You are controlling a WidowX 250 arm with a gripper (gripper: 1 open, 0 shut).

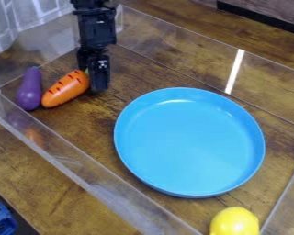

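Observation:
My black gripper hangs low at the upper left, open, its fingers at the top end of an orange toy carrot with dark stripes, which lies on the wooden floor. A purple eggplant lies just left of the carrot. A large blue plate takes up the right half of the area.
A yellow round object, like a lemon, sits at the bottom right. Clear walls edge the wooden area. The floor behind the plate and between carrot and plate is bare. Something blue lies outside at the bottom left.

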